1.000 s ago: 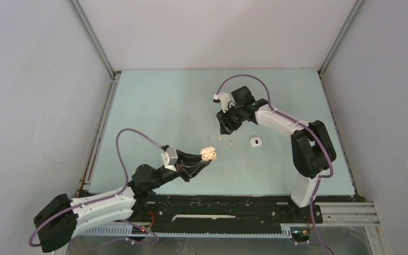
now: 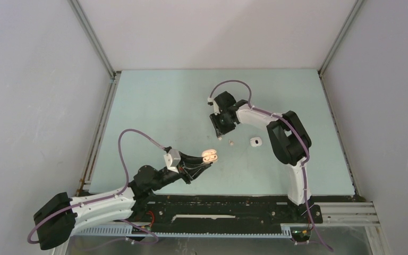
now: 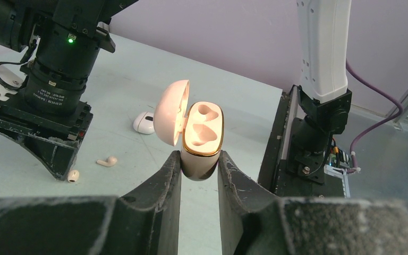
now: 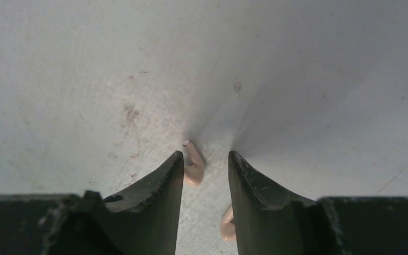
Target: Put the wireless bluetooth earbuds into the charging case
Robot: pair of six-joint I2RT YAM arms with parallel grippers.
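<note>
The peach charging case (image 3: pixel 204 133), lid open and both slots empty, is held up off the table with my left gripper shut on it. Two peach earbuds lie on the table: one earbud (image 3: pixel 73 176) at the tip of my right gripper (image 2: pixel 218 134), the other earbud (image 3: pixel 107 161) a little apart. In the right wrist view, the nearer earbud (image 4: pixel 194 167) shows beside the left finger, partly covered by it. The second earbud (image 4: pixel 227 227) is mostly behind the right finger. A gap stands between the right fingers, and neither grips anything.
A white case (image 2: pixel 255 142) with a dark spot lies on the table, right of the earbuds. The left half of the pale table (image 2: pixel 154 106) is clear.
My right gripper has come down and slightly left toward the nearer earbud, now partly covering it in the top view. The left arm with the charging case has barely shifted.
</note>
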